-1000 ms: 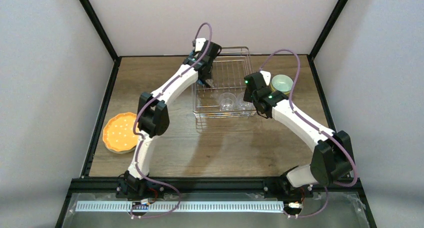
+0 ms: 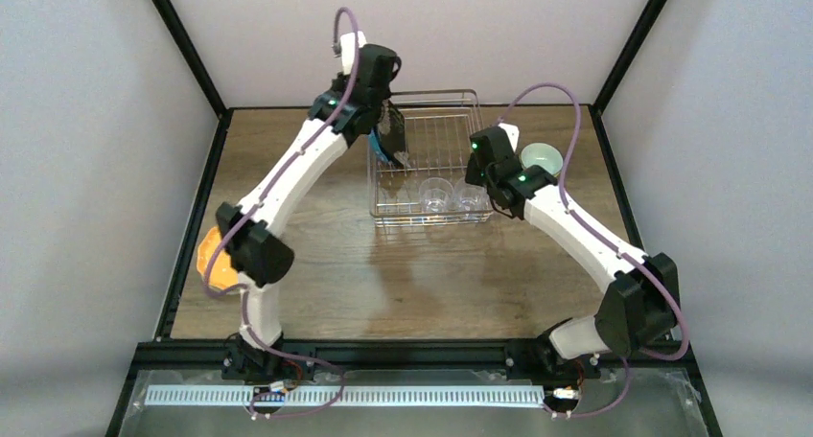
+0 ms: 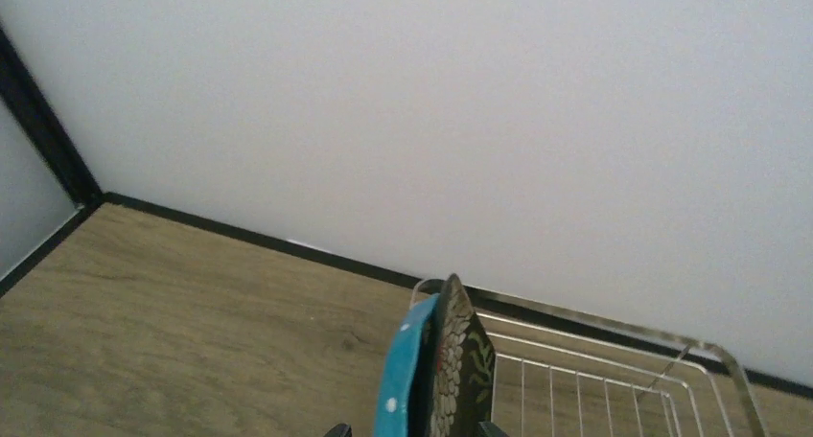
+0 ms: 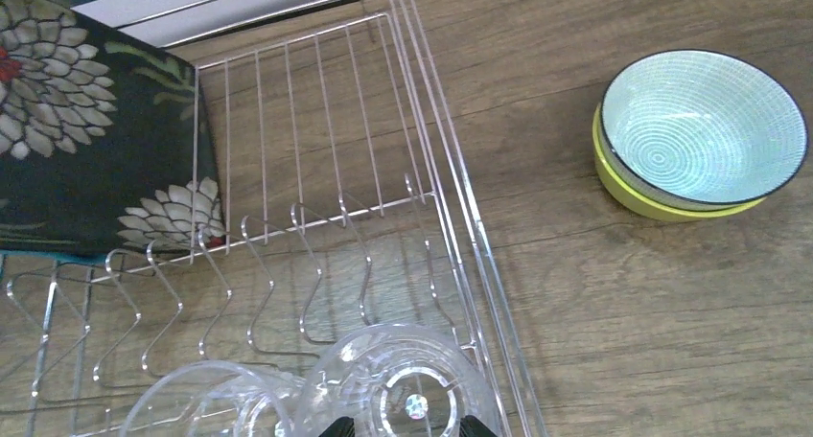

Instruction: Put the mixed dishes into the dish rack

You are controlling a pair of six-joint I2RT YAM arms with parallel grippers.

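In the rack's left end stand a dark flower-patterned plate (image 3: 467,370) and a blue dish with white dots (image 3: 398,370), side by side and on edge. My left gripper is open, its tips spread to either side of the pair at the bottom of its view; it seems clear of them. Two clear glasses, the left one (image 2: 435,195) and the right one (image 4: 398,375), occupy the front of the wire dish rack (image 2: 431,219). Over the right glass, my right gripper is open, its tips apart near the rim; contact cannot be judged.
A pale bowl (image 4: 705,121) sits inside a yellow bowl (image 4: 638,199) on the table right of the rack. An orange dotted dish (image 2: 209,250) lies at front left, partly behind my left arm. The rack's middle slots and the front table are otherwise bare.
My left gripper has drawn up and to the left, leaving plate and blue dish in the rack. The right gripper has shifted slightly; the glasses stay put.
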